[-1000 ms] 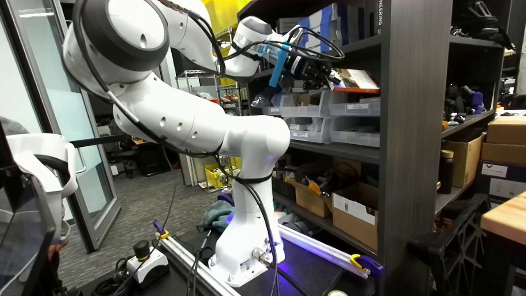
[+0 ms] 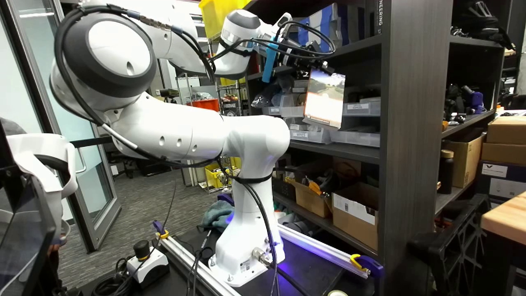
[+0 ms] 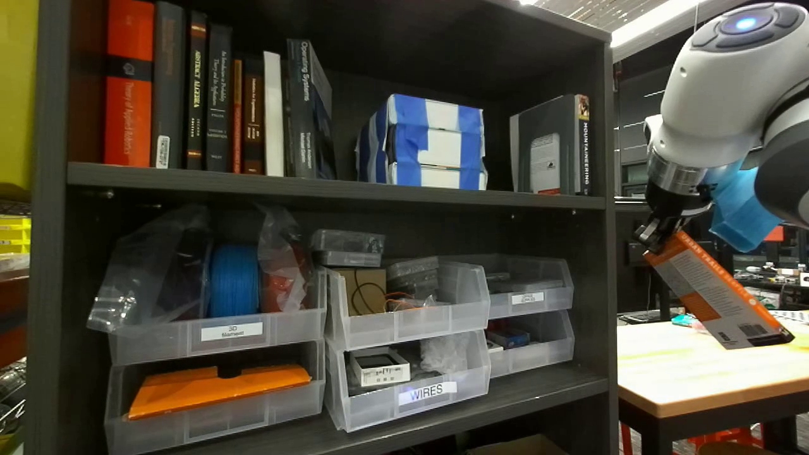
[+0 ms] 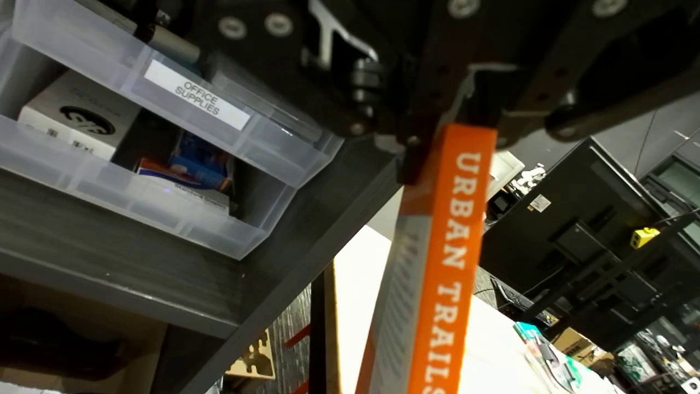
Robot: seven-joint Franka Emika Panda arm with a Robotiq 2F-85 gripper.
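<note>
An orange-spined book reading "URBAN TRAILS" (image 4: 453, 256) hangs from my gripper, its spine running down the wrist view. The gripper is shut on one end of it. In exterior view 1 the book (image 2: 325, 98) shows its photo cover, hanging steeply below the gripper (image 2: 323, 68) in front of the shelf bins. Exterior view 2 has the book (image 3: 717, 292) slanting down to the right from the gripper (image 3: 658, 236), outside the shelf's right side and clear of any surface.
Clear bins stand on the middle shelf, among them the office supplies bin (image 4: 190, 95) and the wires bin (image 3: 425, 390). Upright books (image 3: 220, 98) and a blue-and-white box (image 3: 432, 144) occupy the upper shelf. A wooden table (image 3: 644, 379) lies beyond the shelf's right edge.
A second ago the book lay nearly flat above the bins inside the shelf, gripped at its end. Now it hangs steeply down, and the arm has drawn back with it to the left in exterior view 1.
</note>
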